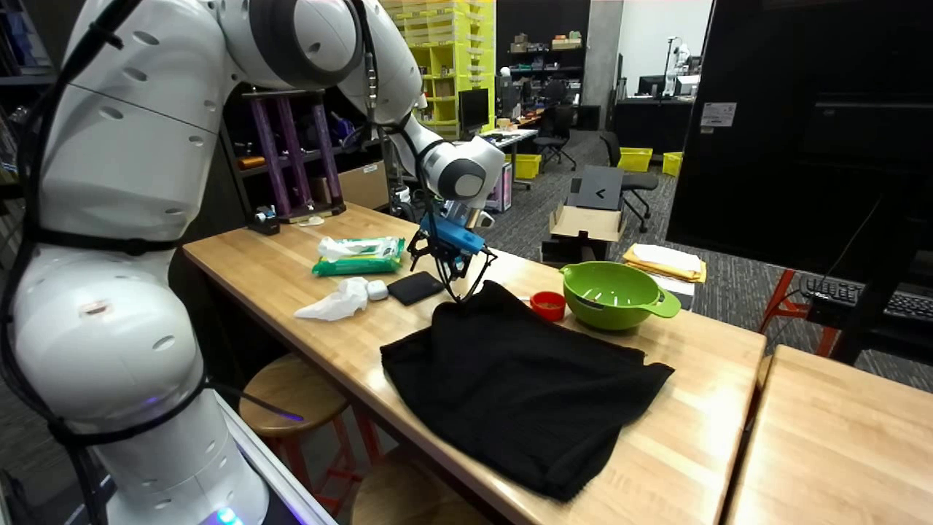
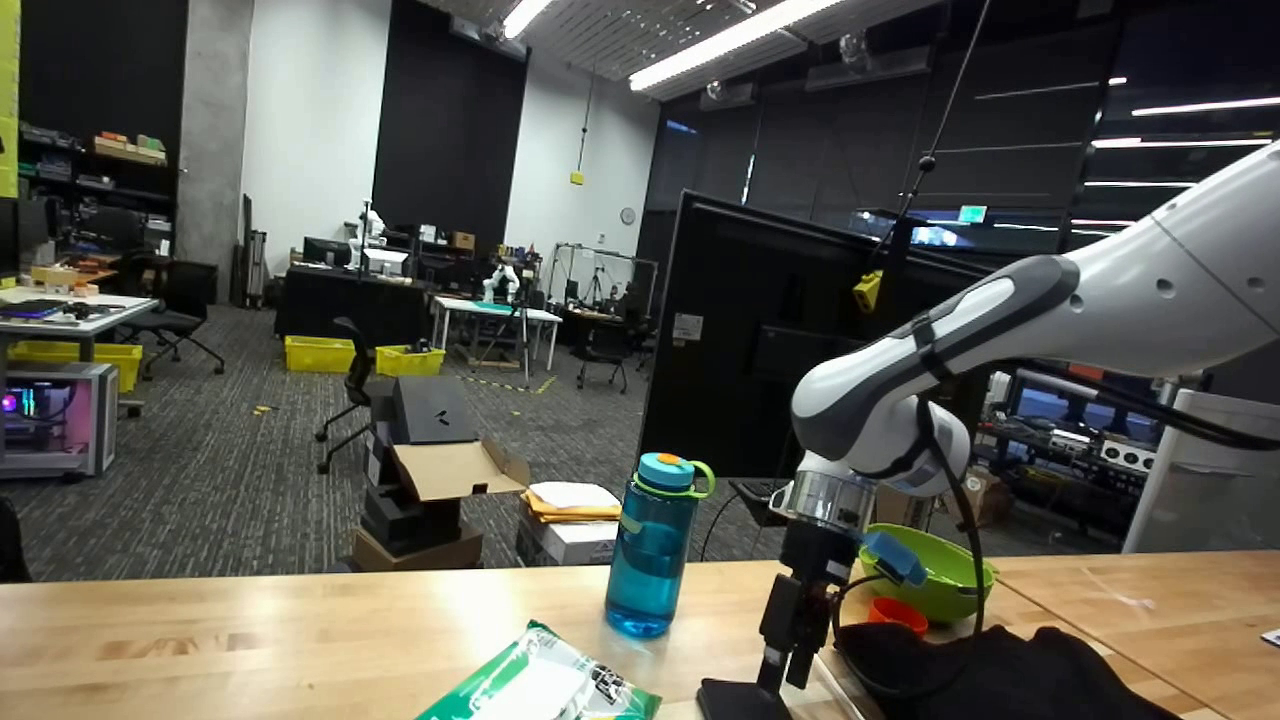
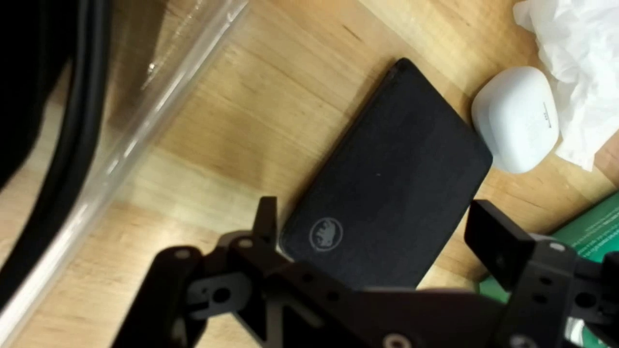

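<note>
A flat black wallet (image 3: 386,185) with a small round logo lies on the wooden table, its near end reaching between my fingers in the wrist view. My gripper is open, one finger on each side of that end, and nothing is clamped. Whether the fingertips touch the table cannot be made out. In exterior view 1 the wallet (image 1: 415,288) lies just in front of my gripper (image 1: 437,267). Exterior view 2 has the fingers pointing down at the wallet (image 2: 741,701), cut off by the lower edge.
A white case (image 3: 516,119) touches or nearly touches the wallet, beside a crumpled tissue (image 3: 586,75). Green wipes (image 1: 358,262) lie to the left. Black cloth (image 1: 533,385), a red cup (image 1: 548,305) and a green colander (image 1: 612,302) occupy the right. A blue bottle (image 2: 651,546) stands behind.
</note>
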